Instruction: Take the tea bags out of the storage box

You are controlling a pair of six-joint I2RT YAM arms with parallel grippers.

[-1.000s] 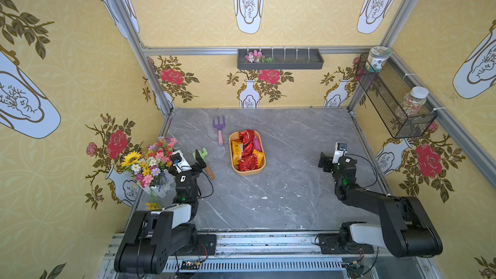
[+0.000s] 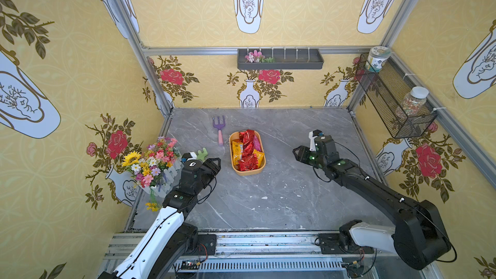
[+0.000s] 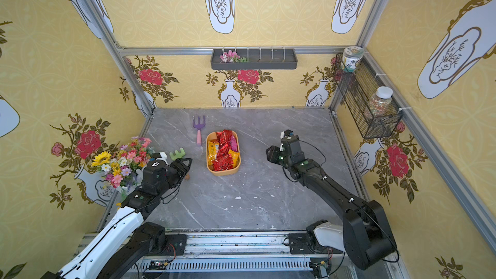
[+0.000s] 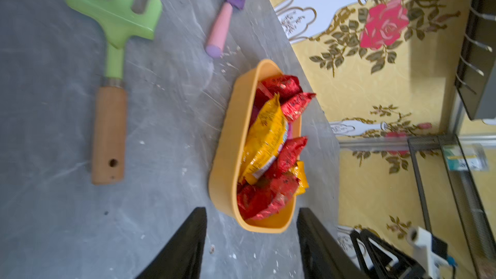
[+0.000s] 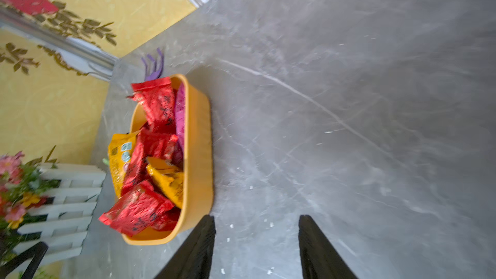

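An orange storage box [image 2: 248, 171] stands mid-table, full of red, yellow and pink tea-bag packets [image 5: 137, 209], some above its rim. My left gripper is left of the box, above the table, its fingers apart and nothing between them; in the left wrist view the box lies ahead of it. My right gripper is right of the box, raised, also open and empty, with the box to its left in the right wrist view.
A green rake [image 4: 111, 129] and purple fork [image 4: 222, 25] lie left of the box. Flowers [image 2: 149, 168] stand at the left edge. A wire basket with jars [image 2: 413, 103] hangs on the right wall. The table's right side has free room.
Both arms have reached forward from their bent poses. My left gripper has moved right, toward the box; my right gripper has moved left and up the table, also toward it.
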